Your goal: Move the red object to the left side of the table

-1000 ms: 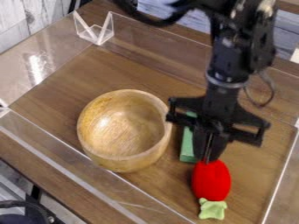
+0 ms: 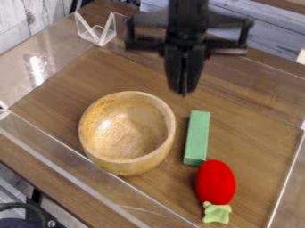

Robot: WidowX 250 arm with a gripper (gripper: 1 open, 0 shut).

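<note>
The red object (image 2: pixel 215 183), which has a pale green leafy end (image 2: pixel 216 213), lies at the front right of the table. My dark gripper (image 2: pixel 183 82) is in the upper middle of the view, well away from the red object and farther back. Its fingers point down and look blurred. Whether they are apart or together is unclear, and I see no object between them.
A wooden bowl (image 2: pixel 91 137) sits left of the red object. Between them, slightly farther back, lies a green block (image 2: pixel 198 138). A clear wire-like stand (image 2: pixel 96 32) is at the back left. The left of the wooden table (image 2: pixel 53 98) is bare.
My gripper has moved from just over the red object toward the back and left, away from it. The red object, bowl and green block have stayed in place.
</note>
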